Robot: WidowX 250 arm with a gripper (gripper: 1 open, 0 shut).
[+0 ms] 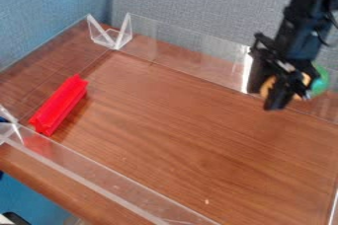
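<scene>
My black gripper (275, 83) is raised at the right of the view, in front of the back wall, shut on a yellow-orange and green object (306, 84) that is mostly hidden behind its fingers. What that object is, I cannot tell. A red box-shaped item (58, 105) lies on the wooden surface at the left.
A clear acrylic barrier (185, 56) runs along the back, with white bracket-like pieces (113, 34) at its left end. Another clear strip crosses the lower left. The middle of the wooden floor (172, 140) is bare.
</scene>
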